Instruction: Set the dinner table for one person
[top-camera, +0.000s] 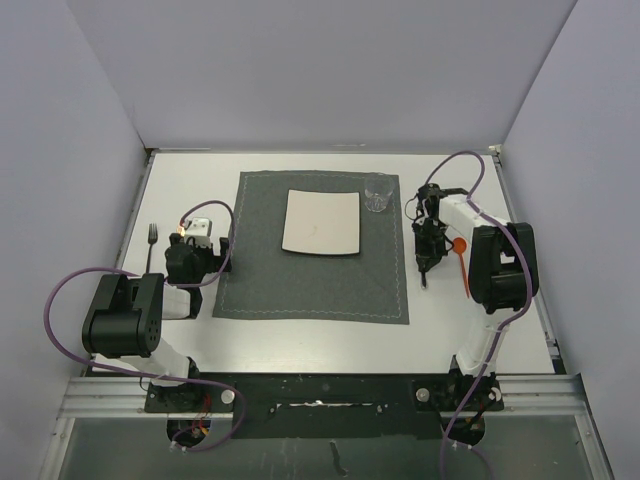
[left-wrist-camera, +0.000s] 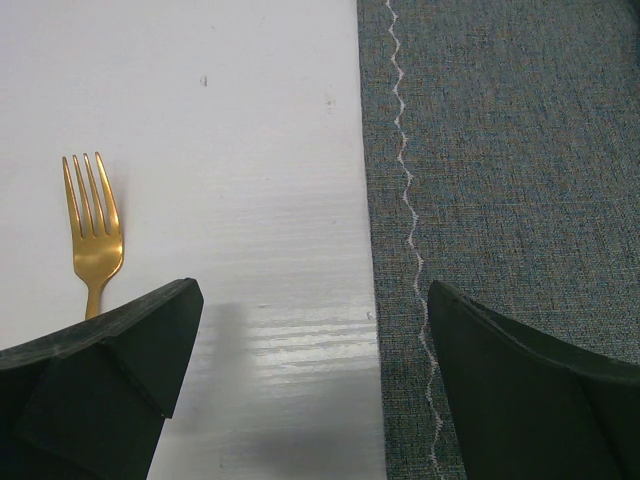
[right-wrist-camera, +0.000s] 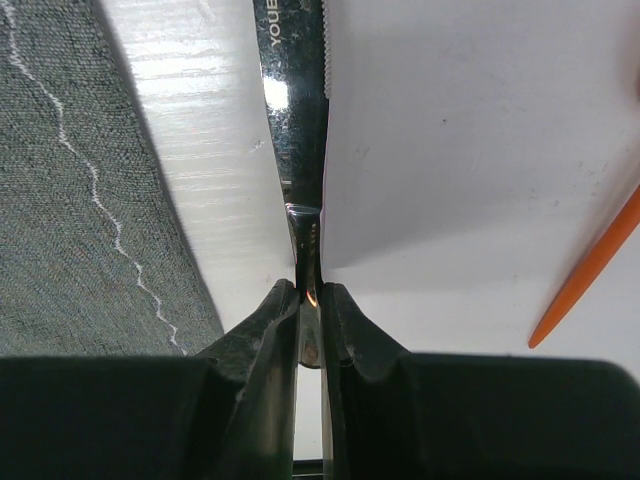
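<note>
A square cream plate (top-camera: 321, 222) sits on the grey placemat (top-camera: 310, 290), with a clear glass (top-camera: 378, 192) at the mat's upper right. My right gripper is shut on the handle of a knife (right-wrist-camera: 297, 110), just right of the mat; its dark handle end (top-camera: 423, 280) shows in the top view. Right of it lies an orange spoon (top-camera: 461, 255). On the far left rests a gold fork (left-wrist-camera: 97, 245), outside the placemat. My left gripper stands open above the mat's left edge, nothing between its fingers.
White table (top-camera: 300, 350) is bare in front of the placemat and along its back edge. Grey walls (top-camera: 320, 80) close in the sides and back. Purple cables (top-camera: 490, 370) loop around both arms.
</note>
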